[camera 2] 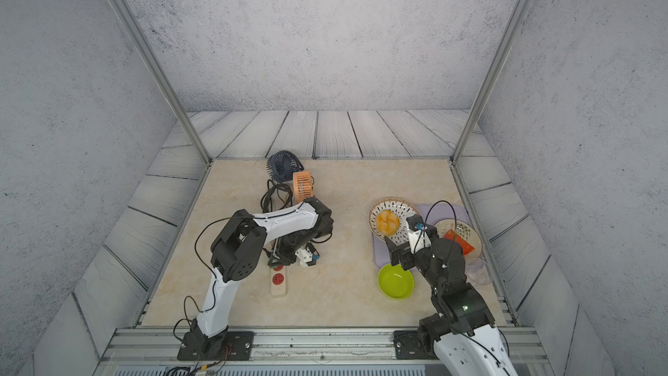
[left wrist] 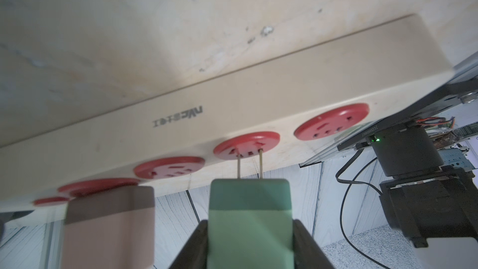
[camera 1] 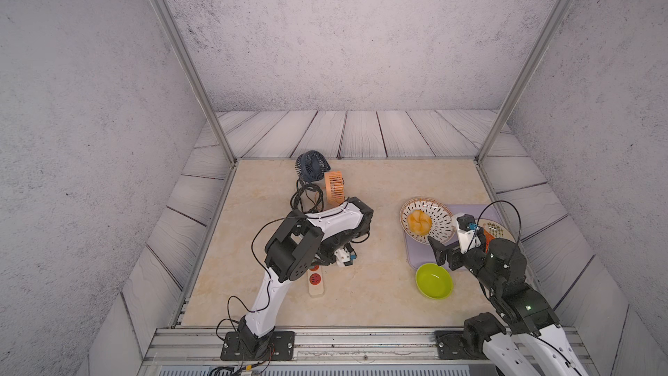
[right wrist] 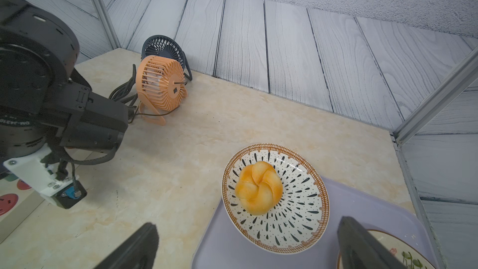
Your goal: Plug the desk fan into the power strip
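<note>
In the left wrist view a green plug [left wrist: 250,234] with two thin metal prongs is pinched by my left gripper, shut on it. The prong tips overlap a red socket [left wrist: 251,143] of the white power strip [left wrist: 293,97]; the plug body stands apart from the strip, and whether the tips have entered the slots I cannot tell. A pinkish-brown plug [left wrist: 110,231] sits against another socket. The orange desk fan [right wrist: 160,85] stands beside a dark blue fan [right wrist: 163,48] at the back. Far to the right, my right gripper is open and empty.
Black cords [camera 1: 306,198] lie coiled by the fans. On the right a lilac tray [camera 1: 421,254] carries a patterned bowl [camera 1: 443,219] with a bread roll; a green bowl [camera 1: 434,281] stands at its near edge. The table's middle is clear.
</note>
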